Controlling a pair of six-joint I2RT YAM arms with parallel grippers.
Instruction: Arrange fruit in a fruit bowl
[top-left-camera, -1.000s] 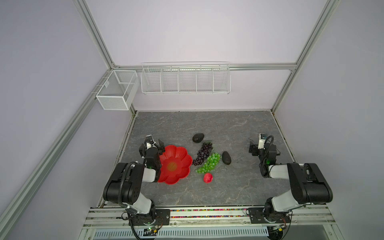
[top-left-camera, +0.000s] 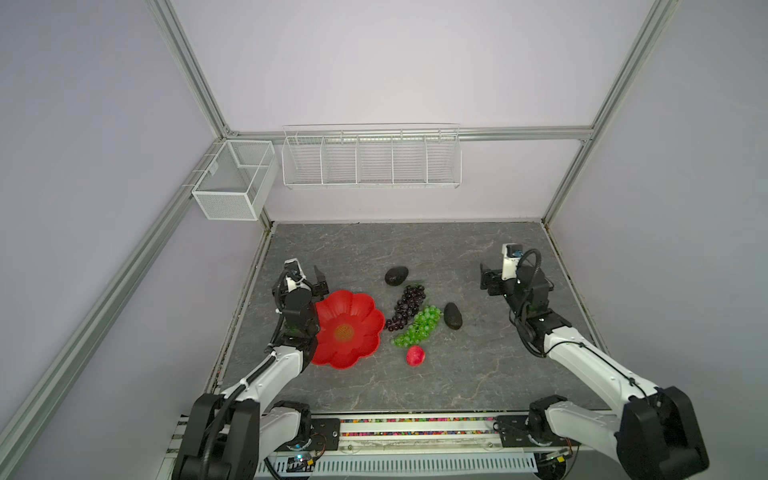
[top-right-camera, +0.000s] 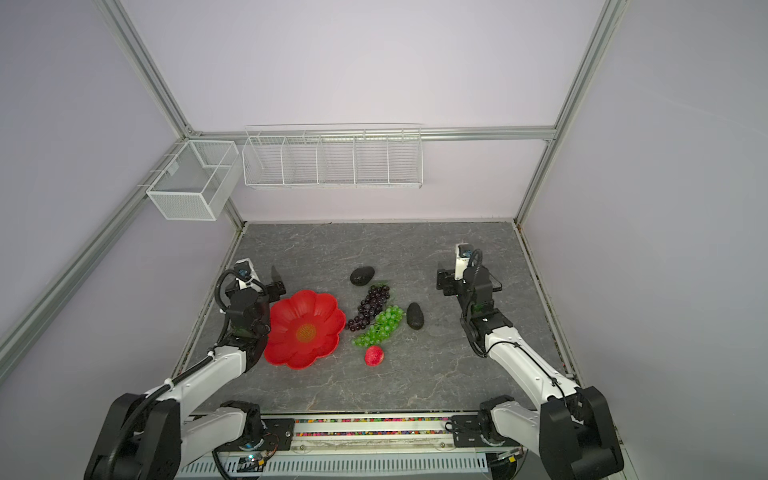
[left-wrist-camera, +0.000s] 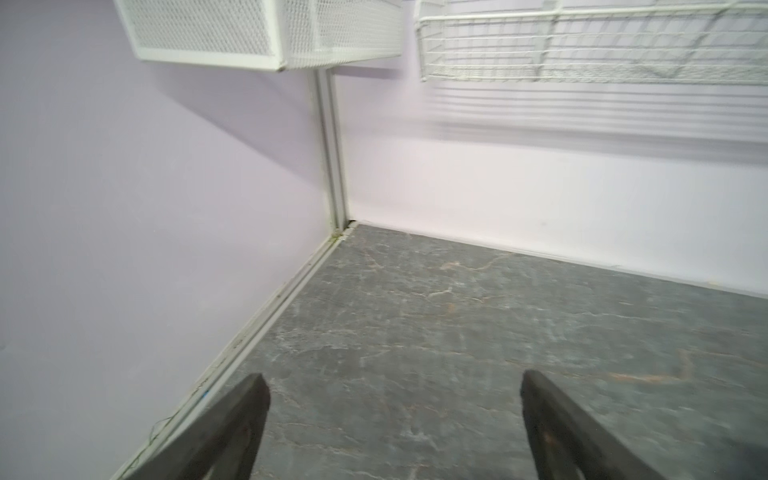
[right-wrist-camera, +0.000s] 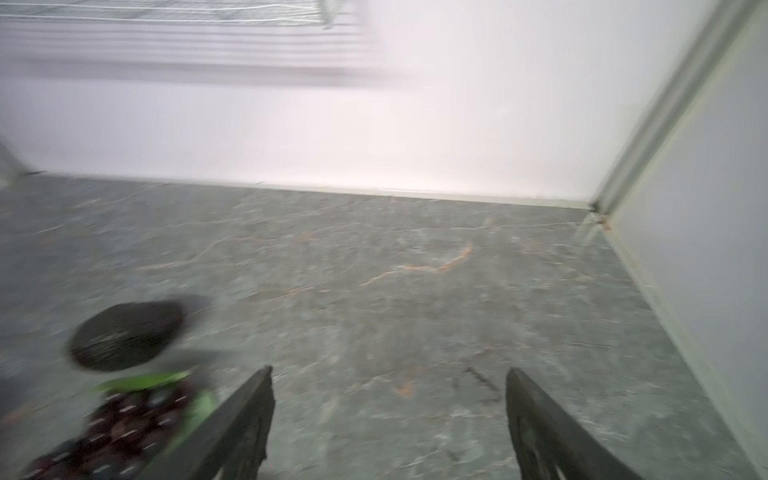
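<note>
A red flower-shaped bowl (top-left-camera: 345, 320) lies empty on the left of the table. To its right are dark grapes (top-left-camera: 408, 304), green grapes (top-left-camera: 420, 324), a red round fruit (top-left-camera: 414, 355) and two dark avocados (top-left-camera: 453, 316) (top-right-camera: 362, 275). My left gripper hangs above the bowl's back-left side, open and empty in the left wrist view. My right gripper is raised to the right of the fruit, open with nothing between its fingers. The right wrist view is blurred, showing one avocado and the dark grapes at its lower left.
A wire rack (top-left-camera: 372, 160) and a white mesh basket (top-left-camera: 232, 204) hang on the back and left walls. The table's back strip and right part are clear.
Both arms have unfolded from their tucked poses and risen; the right gripper has moved up and slightly left, the left slightly up. The fruit and bowl have not moved.
</note>
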